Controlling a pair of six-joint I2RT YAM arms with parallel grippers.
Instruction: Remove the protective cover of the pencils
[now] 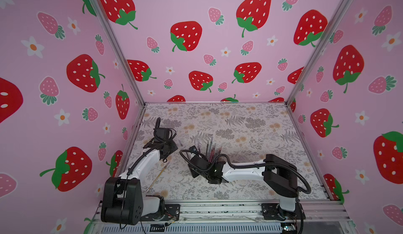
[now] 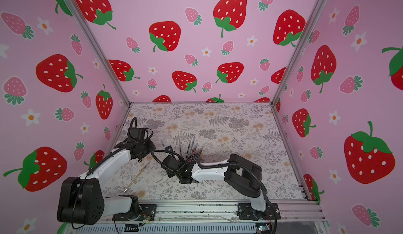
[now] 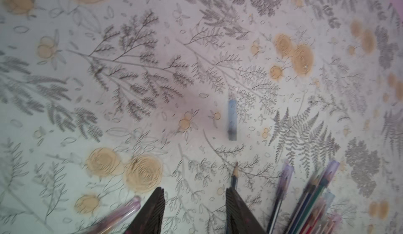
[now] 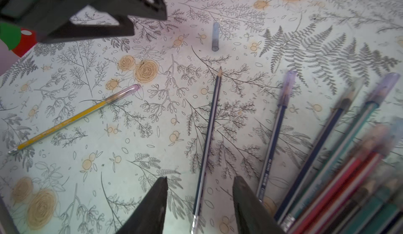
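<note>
Below both parted, empty grippers, a dark pencil (image 4: pixel 207 146) with a bare tip lies on the floral surface. A loose pale-blue cap (image 4: pixel 215 37) lies beyond that tip. To its left is a yellow pencil (image 4: pixel 71 120) with a pinkish cap (image 4: pixel 126 90). To the right lie a navy pencil (image 4: pixel 272 146) with a purple cap (image 4: pixel 287 87) and a bunch of capped pencils (image 4: pixel 348 141). My left gripper is raised at the left of the workspace, open. My right gripper is open above the dark pencil.
The back and right of the floral work surface (image 1: pixel 260 129) are clear. Strawberry-patterned walls and metal rails bound it. My two grippers are close together on the left half.
</note>
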